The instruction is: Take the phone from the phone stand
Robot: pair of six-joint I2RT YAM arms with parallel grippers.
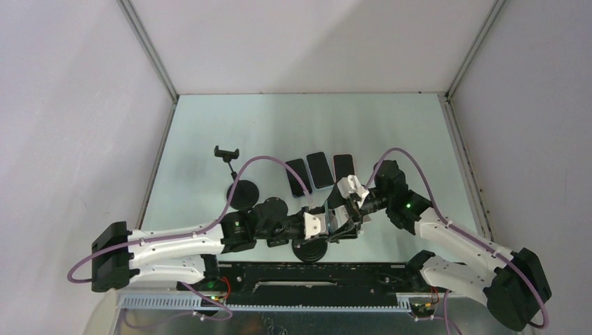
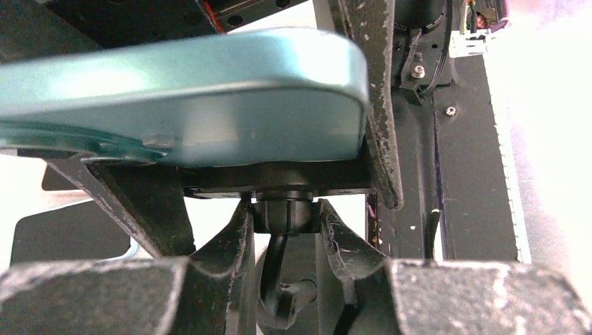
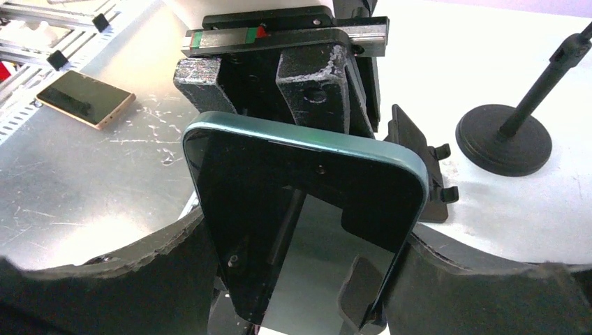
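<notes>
The teal-edged phone (image 3: 300, 209) is upright at the stand, with my right gripper shut on it. In the left wrist view the phone's teal edge (image 2: 209, 118) crosses above the stand's black neck (image 2: 285, 216). My left gripper has its fingers round that neck, just under the joint; whether they are fully closed is hard to tell. The stand's round base (image 1: 309, 251) shows below both grippers in the top view, which hide much of the holder.
Three phones (image 1: 320, 169) lie flat behind the grippers. A second empty stand (image 1: 243, 195) stands to the left. The back of the table (image 1: 307, 118) is clear.
</notes>
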